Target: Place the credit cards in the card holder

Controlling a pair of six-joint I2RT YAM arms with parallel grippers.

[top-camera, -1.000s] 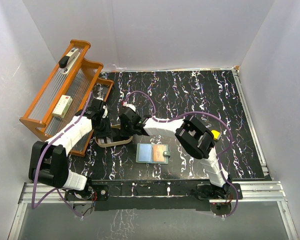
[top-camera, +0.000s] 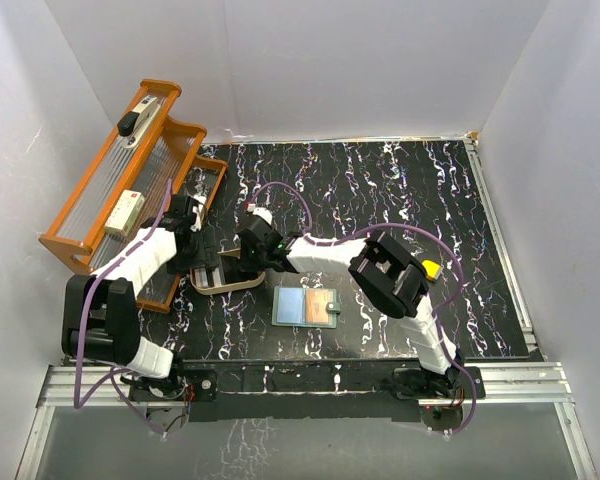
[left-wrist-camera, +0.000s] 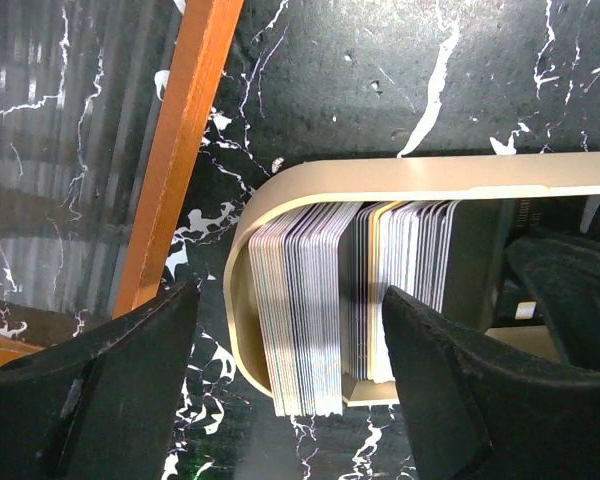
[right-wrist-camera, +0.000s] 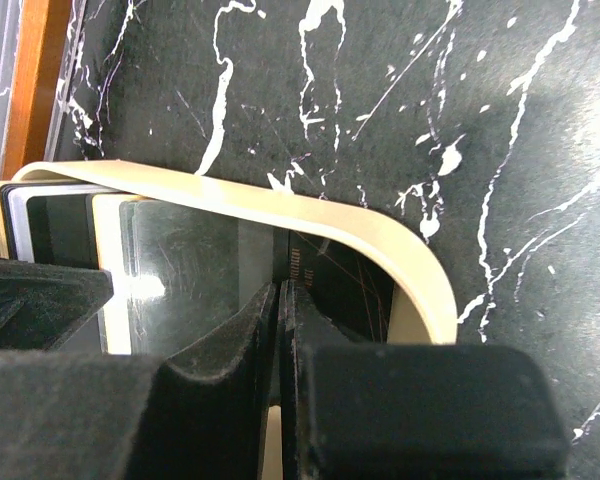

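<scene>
A tan card holder [top-camera: 225, 287] sits beside the wooden shelf, packed on its left side with stacks of cards [left-wrist-camera: 300, 310], with dark cards toward its right end. My left gripper stands open above the holder, its fingers either side of the left card stack. My right gripper is shut at the holder's right end, over the dark cards [right-wrist-camera: 185, 270]; what lies between its fingertips is hard to make out.
The wooden shelf [top-camera: 110, 195] stands on the left with a stapler and a box on it. A blue and peach card case [top-camera: 290, 306] lies in front, a yellow object [top-camera: 431, 268] at the right. The back right is clear.
My left arm and gripper have shifted slightly over the holder. The right arm has stayed in place.
</scene>
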